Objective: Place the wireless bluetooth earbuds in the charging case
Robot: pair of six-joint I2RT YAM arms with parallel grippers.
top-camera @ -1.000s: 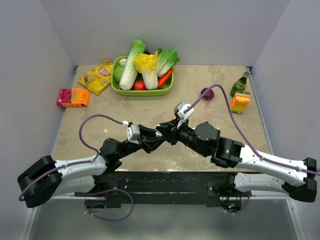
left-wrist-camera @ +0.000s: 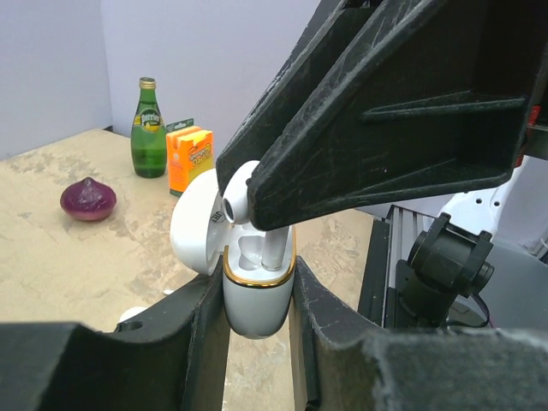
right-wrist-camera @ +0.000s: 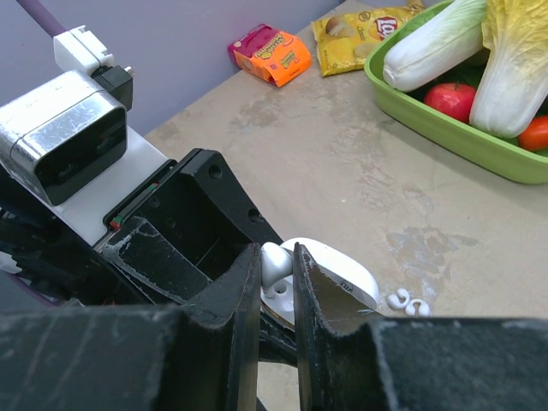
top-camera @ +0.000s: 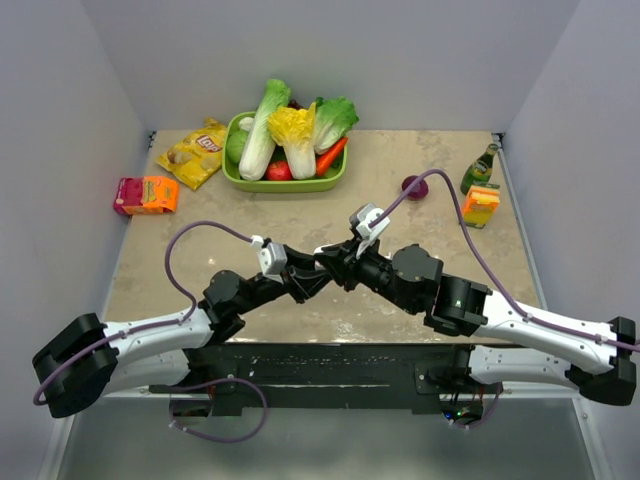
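Both grippers meet mid-table in the top view. My left gripper is shut on the white charging case [left-wrist-camera: 255, 306], whose lid [left-wrist-camera: 193, 224] stands open and whose rim is gold. My right gripper is shut on a white earbud [right-wrist-camera: 275, 261], held at the case's opening; its black fingers [left-wrist-camera: 360, 128] reach over the case. A white stem sits in the case cavity; whether the held earbud is seated I cannot tell. In the right wrist view, small white pieces [right-wrist-camera: 409, 301] lie on the table beyond the case.
A green vegetable basket [top-camera: 285, 184], chips [top-camera: 193, 150] and snack boxes [top-camera: 146, 195] stand at the back and left. An onion [top-camera: 414, 187], bottle [top-camera: 479, 165] and juice carton [top-camera: 481, 204] are at the right. The table centre behind the grippers is clear.
My left gripper has shifted slightly right and toward the back in the top view. The right arm has moved very little.
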